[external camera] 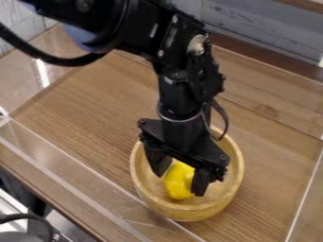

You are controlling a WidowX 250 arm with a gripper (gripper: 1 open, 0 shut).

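A black gripper (180, 168) hangs down into a pale yellow bowl (214, 203) with its fingers apart, one on each side of a bright yellow object (179, 187). The object sits in the bowl, partly hidden behind the gripper, so I cannot tell whether the fingers touch it.
The wooden table (76, 113) is clear to the left and right of the bowl. A pale wall stands at the back. A black cable and metal parts lie at the lower left edge.
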